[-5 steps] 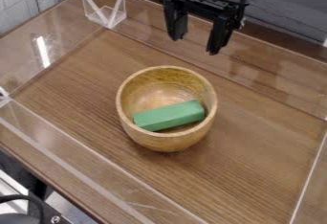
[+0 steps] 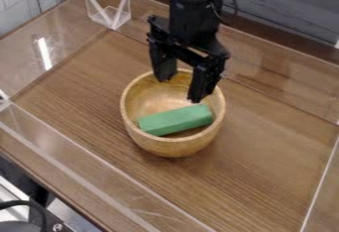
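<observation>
My black gripper [image 2: 183,69] is open over the back half of a round wooden bowl [image 2: 139,112], its two dark fingers spread apart with nothing visible held between them. A green rectangular block [image 2: 175,119] lies in the front part of the bowl, slightly tilted across it, below the gripper.
The wooden table [image 2: 259,167] is clear around the bowl, to left, right and front. A clear V-shaped plastic piece [image 2: 109,8] stands at the back left. A black cable [image 2: 34,211] lies at the near left corner.
My gripper has come down and forward from behind the bowl to over its back half. The bowl and green block look unmoved.
</observation>
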